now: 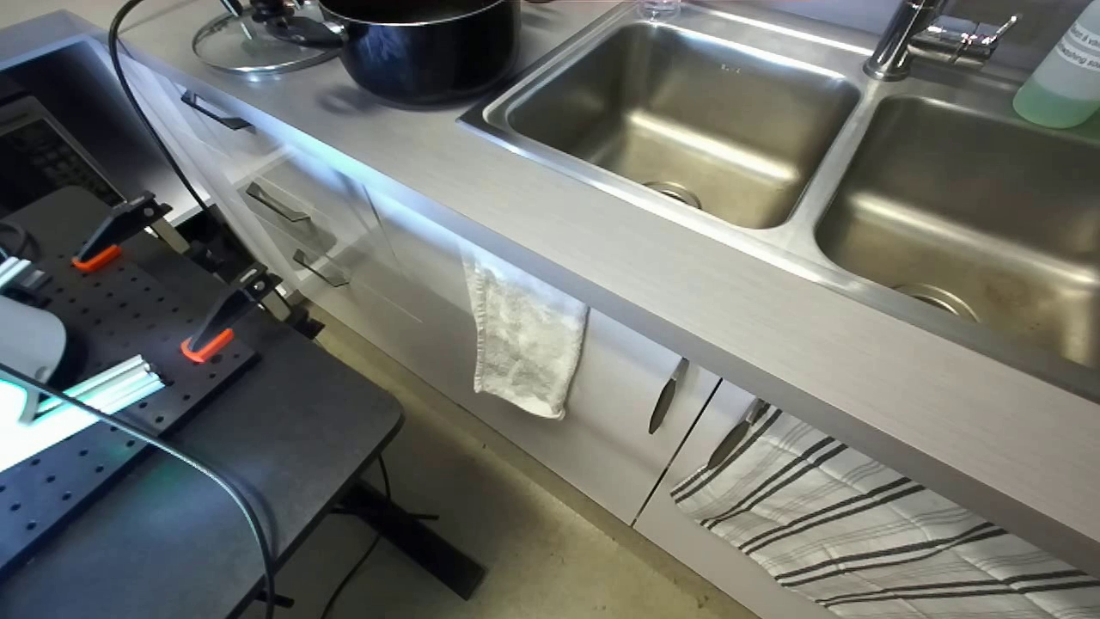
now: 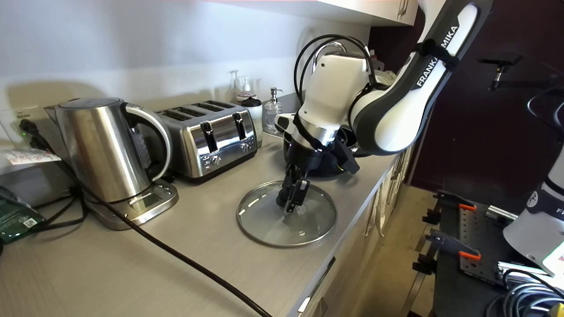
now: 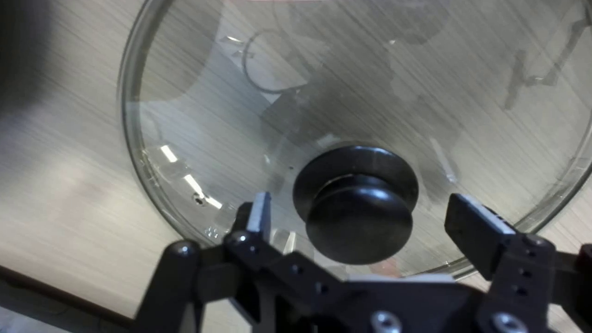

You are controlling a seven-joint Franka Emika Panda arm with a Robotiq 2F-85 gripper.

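Observation:
A round glass lid [image 2: 259, 224] with a steel rim lies flat on the counter. Its black knob [image 3: 359, 227] shows clearly in the wrist view. My gripper is open above the lid, one finger to each side of the knob and visible space left on both sides. From exterior view 2, the gripper [image 2: 294, 201] points down over the lid's middle and partly covers the knob. A black pot [image 1: 428, 52] stands beside the lid; the arm hides much of it in exterior view 2.
A toaster [image 2: 219, 140] and a steel kettle [image 2: 100, 150] stand along the wall. A black cable [image 2: 179, 256] crosses the counter. The counter's front edge runs close to the lid. Beyond the pot is a double sink [image 1: 681, 113].

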